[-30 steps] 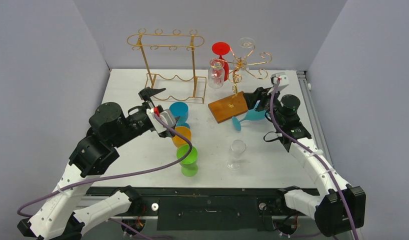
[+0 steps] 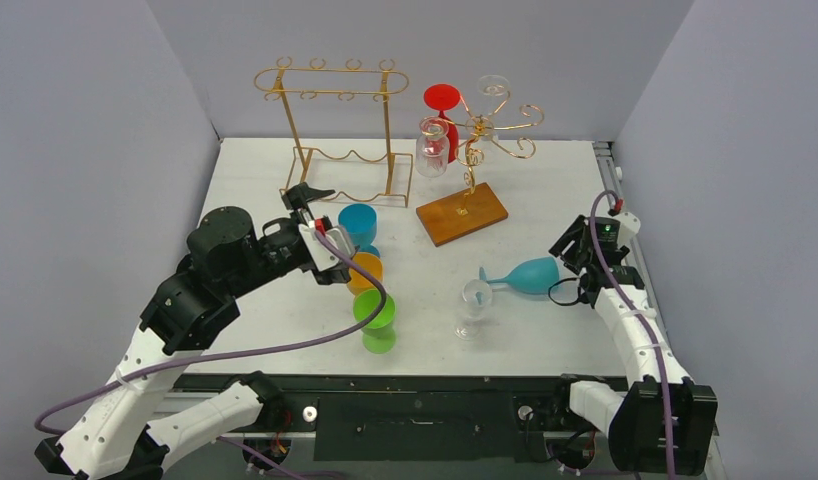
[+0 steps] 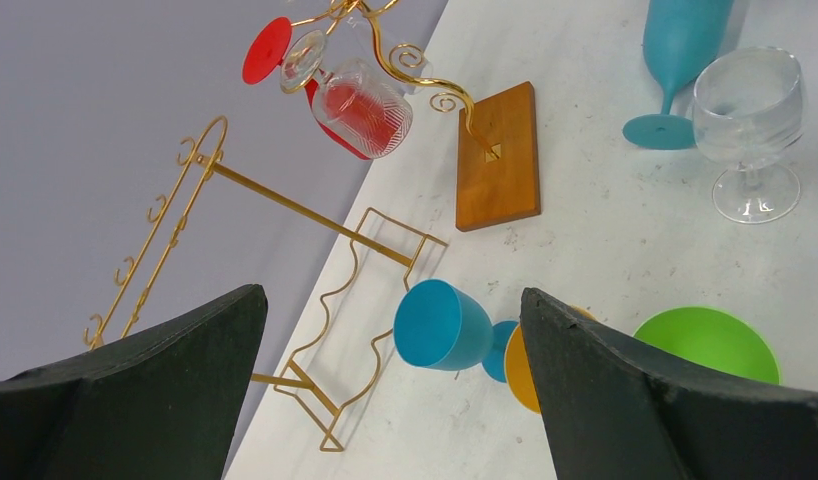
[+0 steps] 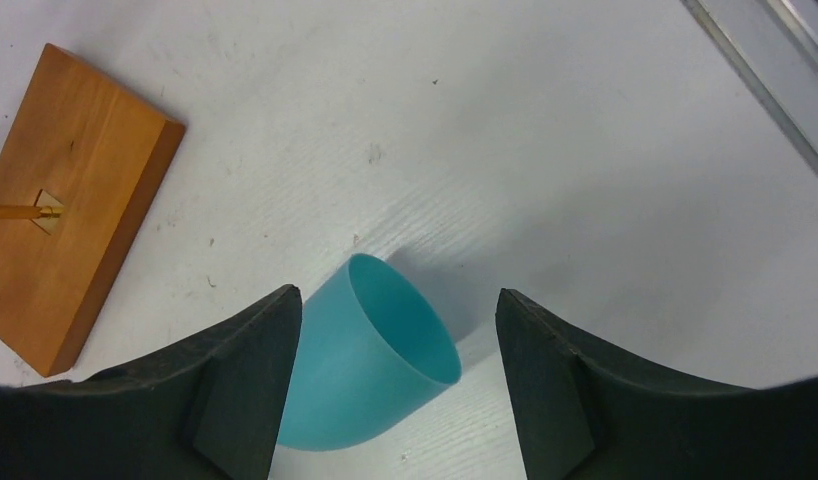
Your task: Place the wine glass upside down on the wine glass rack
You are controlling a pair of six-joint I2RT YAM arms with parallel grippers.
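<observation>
A teal wine glass (image 2: 531,277) lies on its side toward the table's right, its foot pointing left. In the right wrist view the mouth of the teal glass (image 4: 410,325) shows below and between my right gripper's (image 4: 398,294) parted fingers. The left finger covers part of its bowl; neither finger appears closed on it. The gold wine glass rack (image 2: 482,128) stands at the back on a wooden base, with red and clear glasses hanging from it. My left gripper is open and empty above the cups on the left.
A clear glass (image 2: 472,308) stands upright close to the teal glass's foot. Blue (image 2: 358,223), orange (image 2: 365,272) and green (image 2: 376,315) glasses are under the left arm. Another gold rack (image 2: 389,130) stands empty at back left. Table right of the wooden base (image 2: 462,214) is clear.
The teal glass has shifted right and toward the front, its foot swinging away from the wooden base. My right gripper has moved right and frontward. The left arm is nearly still.
</observation>
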